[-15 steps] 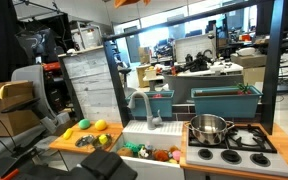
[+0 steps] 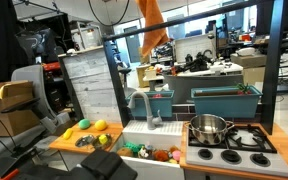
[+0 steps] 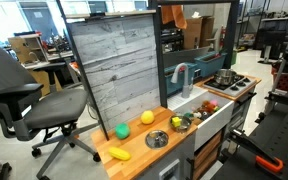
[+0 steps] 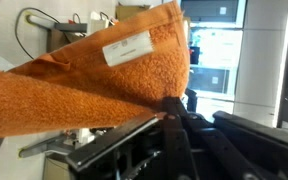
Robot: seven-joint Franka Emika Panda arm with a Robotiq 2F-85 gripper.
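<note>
An orange cloth point(image 2: 154, 28) hangs in the air at the top of exterior view 1, above the sink and in front of the dark overhead bar. In the wrist view the cloth point(image 4: 134, 75) spreads out from the fingertips, with a white label point(image 4: 128, 49) on it. My gripper is shut on the cloth, its black fingers meeting at the cloth's edge. Both exterior views leave the gripper itself out of frame. A piece of orange cloth point(image 3: 172, 14) also shows at the top of exterior view 2.
Below is a toy kitchen: a white sink point(image 2: 149, 138) with a grey faucet point(image 2: 144, 105), and a stove point(image 2: 234, 150) with a steel pot point(image 2: 210, 128). Toy food, including a yellow banana point(image 3: 119, 153), lies on the left counter. The dark bar point(image 2: 199, 17) spans overhead.
The cloth has come down and further into exterior view 1, and its lower end now hangs at a slant. The kitchen items look unmoved.
</note>
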